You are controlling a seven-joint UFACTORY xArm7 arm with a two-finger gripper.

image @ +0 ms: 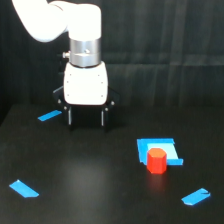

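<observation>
The white robot arm hangs over the back left of the dark table, its gripper pointing down with the two fingers apart and nothing visible between them. At the right, a red block stands in front of a blue square piece with a pale inner area, partly hiding it.
Blue strips lie at the back left, front left and front right. The middle and front of the dark table are clear.
</observation>
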